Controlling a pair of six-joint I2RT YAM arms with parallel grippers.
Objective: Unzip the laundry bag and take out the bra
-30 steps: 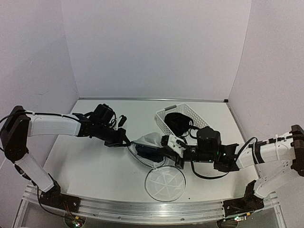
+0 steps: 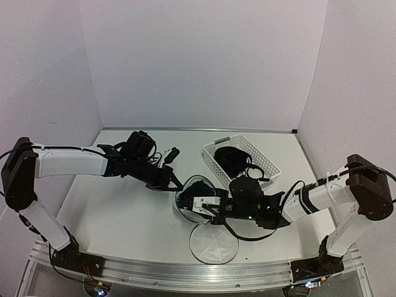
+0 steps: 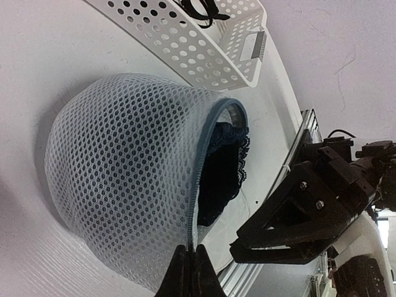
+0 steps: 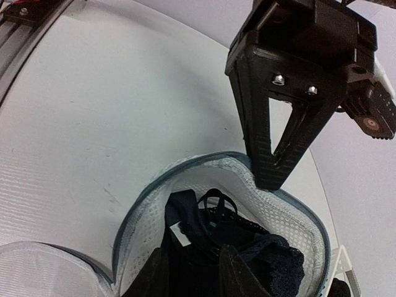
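The white mesh laundry bag [image 3: 124, 167] is unzipped, its blue-edged mouth facing up and its round lid flap [image 2: 213, 244] lying flat on the table. My left gripper is shut on the edge of that mouth. Inside the bag lies the dark navy bra [image 4: 247, 238], with a white label and lace trim showing. My right gripper is just above the mouth, over the bra. Its fingers are apart, with dark fabric visible between them; whether they touch it is unclear.
Behind the bag, toward the right, stands a white perforated basket [image 2: 270, 166] with a black garment [image 2: 231, 161] in it. The left half of the table [image 2: 117, 216] is clear.
My right gripper has moved left and down over the bag's mouth. My left gripper has shifted right, and the bag has changed shape, its mouth now standing wider and rounder.
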